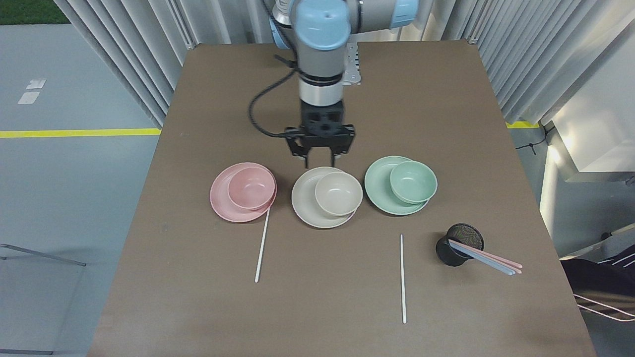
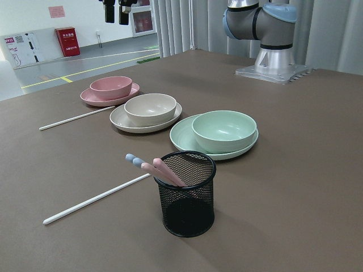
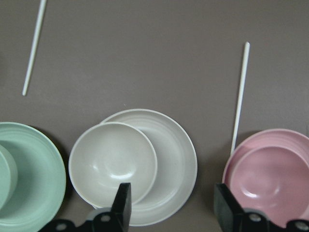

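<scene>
My gripper [image 1: 320,161] is open above and behind the white bowl [image 1: 339,193] and white plate [image 1: 306,196], nothing between its fingers. Left of these, the pink bowl [image 1: 251,187] rests on the pink plate [image 1: 221,199]. To their right, the green bowl [image 1: 413,181] rests on the green plate [image 1: 379,184]. One white chopstick [image 1: 262,246] runs toward the front from the pink plate's edge; another [image 1: 402,279] lies alone at front right. A black mesh cup [image 2: 187,209] holds pink and blue chopsticks [image 1: 488,259], which lean out over its rim.
The brown table [image 1: 196,297] is clear at the front left and behind the dishes. The robot's base [image 2: 272,71] stands at the table's back edge.
</scene>
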